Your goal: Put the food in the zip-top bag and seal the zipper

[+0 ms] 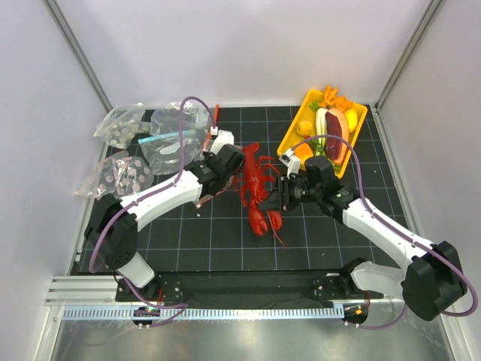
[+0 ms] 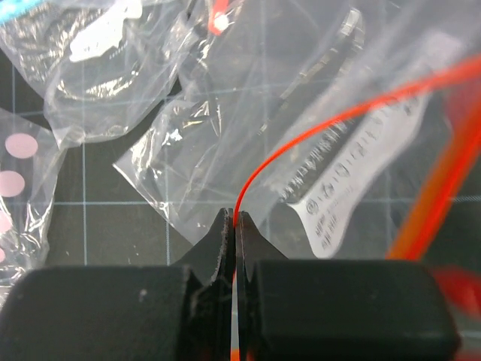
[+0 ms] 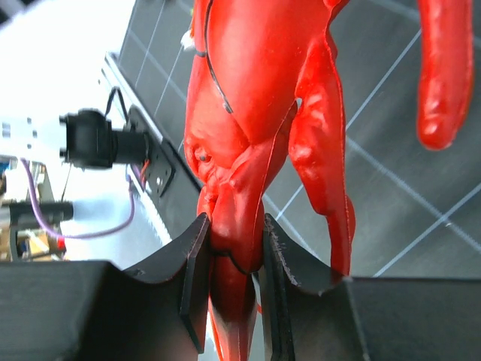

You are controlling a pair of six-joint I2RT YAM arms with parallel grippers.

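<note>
A red toy lobster (image 1: 255,174) hangs over the middle of the table, claws toward the front edge. My right gripper is shut on a narrow part of it; in the top view that gripper comes in from the right. At the left, my left gripper is shut, with the thin red zip edge (image 2: 312,125) of a clear bag (image 2: 218,143) running between its fingertips. The bag lies spread beyond the fingers, its printed white label (image 2: 361,173) showing. From above, the left arm hides most of this bag, and its fingertips cannot be made out.
A yellow bin (image 1: 361,120) of toy food stands at the back right. Several other clear bags lie at the back left, among them one with a blue zip (image 1: 167,137) and one with pink dots (image 1: 124,177). The front of the tiled table (image 1: 225,252) is free.
</note>
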